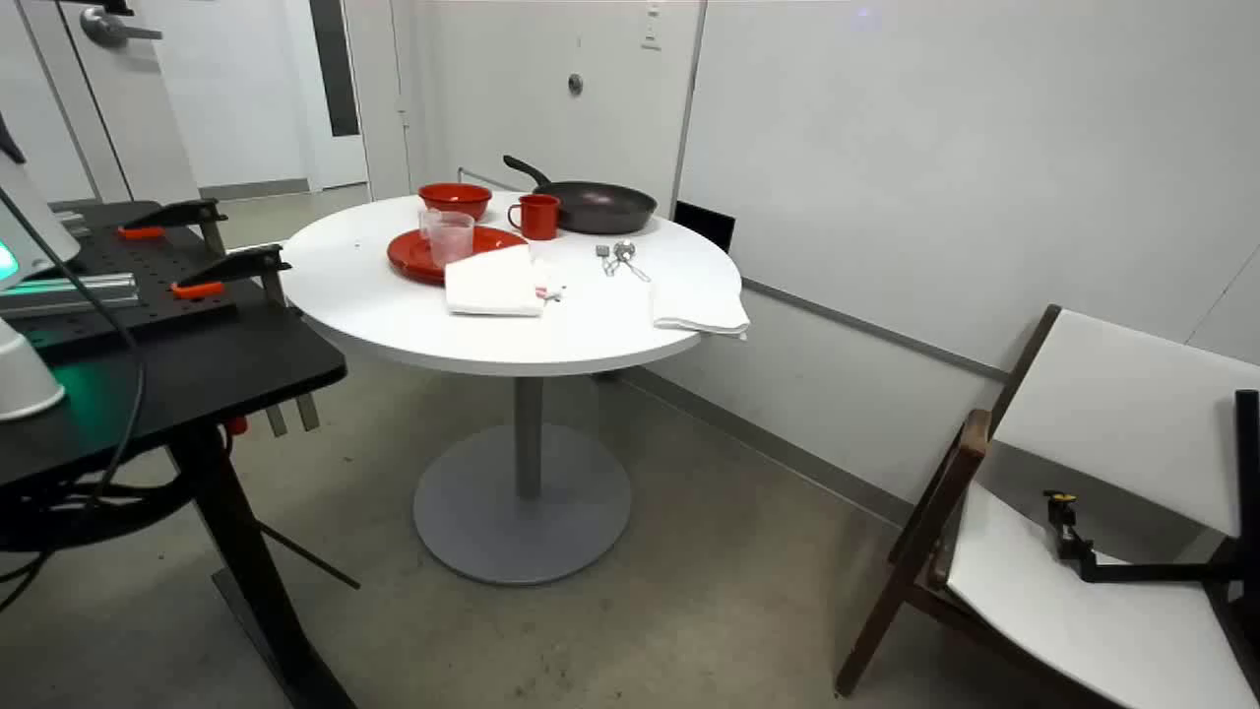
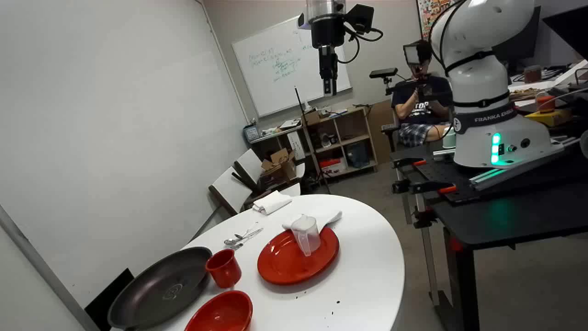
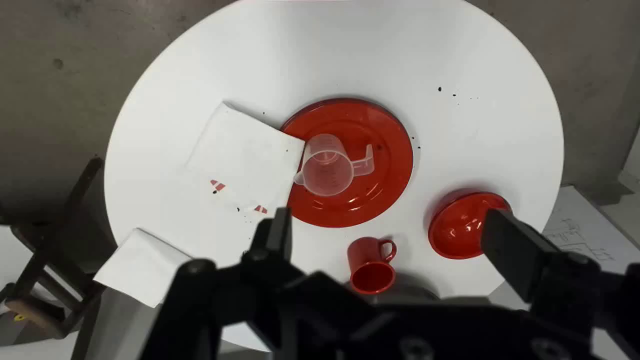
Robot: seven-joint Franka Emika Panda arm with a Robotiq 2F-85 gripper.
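My gripper (image 2: 329, 88) hangs high above the round white table; in the wrist view its fingers stand wide apart, open, with nothing held. On a red plate (image 3: 387, 162) rests a clear plastic measuring cup (image 3: 327, 171), upright, its handle toward the bowl side. A folded white cloth (image 3: 246, 150) overlaps the plate's edge. Close to the plate are a red mug (image 3: 366, 255) and a red bowl (image 3: 459, 231). Behind the mug sits a black frying pan (image 1: 602, 208), mostly covered by my gripper in the wrist view. Small metal utensils (image 1: 619, 255) lie near the pan.
A second white cloth (image 3: 144, 267) overhangs the table edge. Dark crumbs (image 3: 439, 89) dot the tabletop. A wall (image 1: 945, 177) runs close behind the table, and a chair (image 1: 1075, 555) stands apart. The tabletop away from the dishes (image 3: 366, 48) is otherwise clear.
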